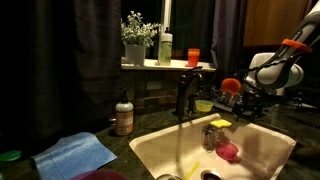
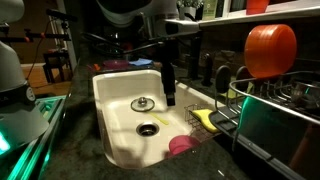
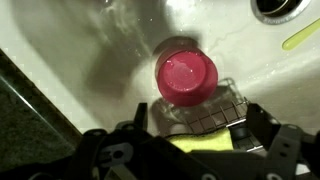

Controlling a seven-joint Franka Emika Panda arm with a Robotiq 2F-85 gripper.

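Observation:
My gripper is open, its two dark fingers apart at the lower part of the wrist view, with nothing held between them. Beneath and beyond it, a pink-red cup stands on the sink floor, its round top facing the camera. Against the sink wall hangs a wire caddy with a yellow sponge, partly covered by the gripper. A yellow-green utensil lies by the drain. In exterior view 2 the cup sits near the sink's close wall, and the gripper hangs above the basin.
A dish rack with an orange pan stands beside the sink. The faucet rises at the sink's back edge. A soap bottle and a blue cloth lie left of the sink. Much of the white basin is bare.

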